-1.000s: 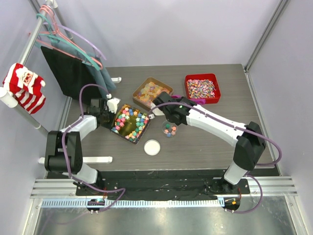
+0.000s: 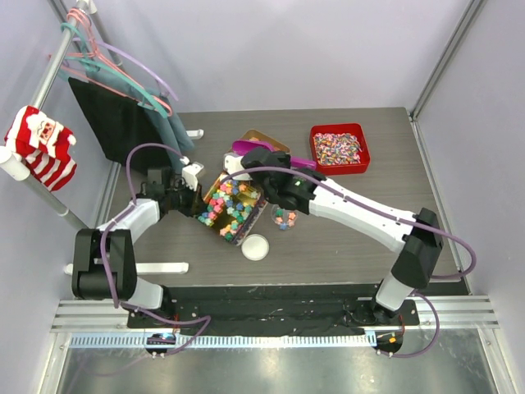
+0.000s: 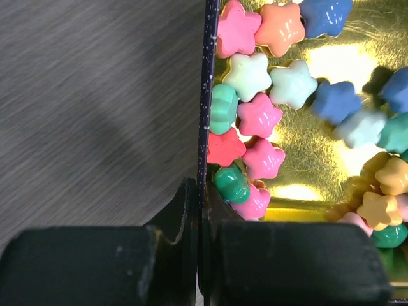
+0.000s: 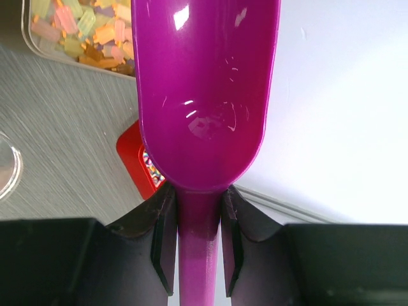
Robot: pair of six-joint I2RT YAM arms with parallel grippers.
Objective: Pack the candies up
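Note:
A dark-rimmed tray with a gold inside [image 2: 235,202] holds several star-shaped candies [image 3: 260,116]. My left gripper is shut on the tray's thin side wall [image 3: 205,95], one finger on each side. The tray looks tilted. From the right, my right gripper is shut on the handle of a magenta scoop [image 4: 201,95]; no candy shows on the scoop's visible face. In the top view the scoop [image 2: 251,146] hangs by the brown tray. Beside the star tray stands a small clear jar [image 2: 284,218] with a few star candies, partly hidden by the right arm.
Behind lies a brown tray [image 2: 264,138] of gummy candies [image 4: 95,35], partly covered by the scoop. A red tray [image 2: 340,168] of small candies stands back right. A round white lid [image 2: 255,247] lies in front. Hangers [image 2: 107,61] crowd the left; the table's right side is otherwise clear.
My left gripper has tipped the star tray, and it now sits further right with its candies shifted. My right gripper has carried the scoop leftward from near the red tray to the brown tray.

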